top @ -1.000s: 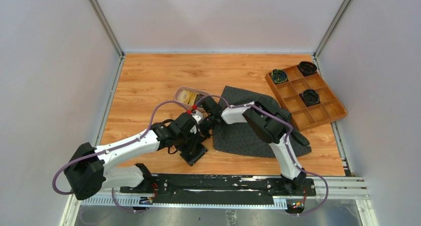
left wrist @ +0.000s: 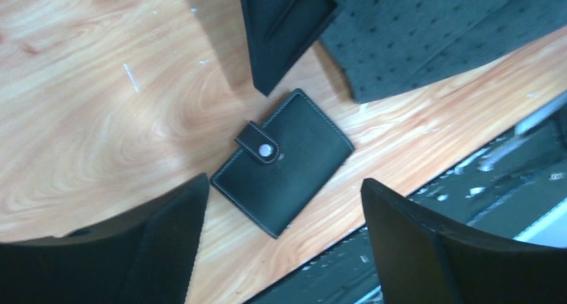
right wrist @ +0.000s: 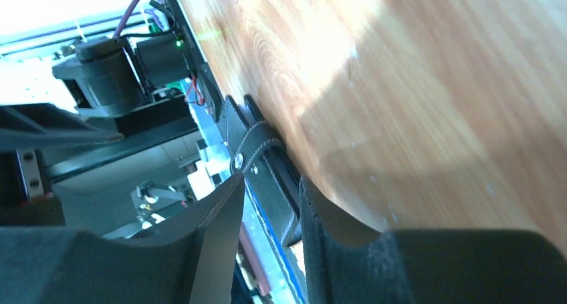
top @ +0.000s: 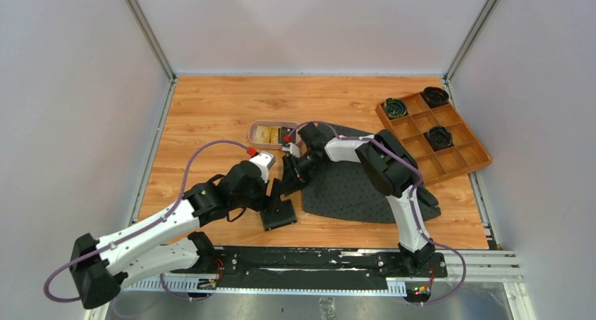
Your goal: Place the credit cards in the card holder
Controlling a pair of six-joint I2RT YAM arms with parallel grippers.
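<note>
The black card holder [left wrist: 304,160] lies closed on the wooden table, its snap strap on top; in the top view the holder [top: 281,216] is partly under my arms. My left gripper is open above it, fingers wide apart and empty. Just beside the holder, one dark finger [left wrist: 284,33] of the right gripper shows in the left wrist view. My right gripper is open by a narrow gap, with the holder [right wrist: 257,160] seen beyond its fingertips. Yellow and dark cards [top: 268,135] lie in a small pink tray [top: 251,133].
A dark dotted cloth [top: 351,197] covers the table under the right arm. To the right stands a wooden compartment box [top: 429,169] with several rolled dark items. The table's back left is free.
My left arm has drawn back, leaving more of the holder in view. The holder has turned slightly. The right gripper has shifted a little, and the pink tray sits straighter than before.
</note>
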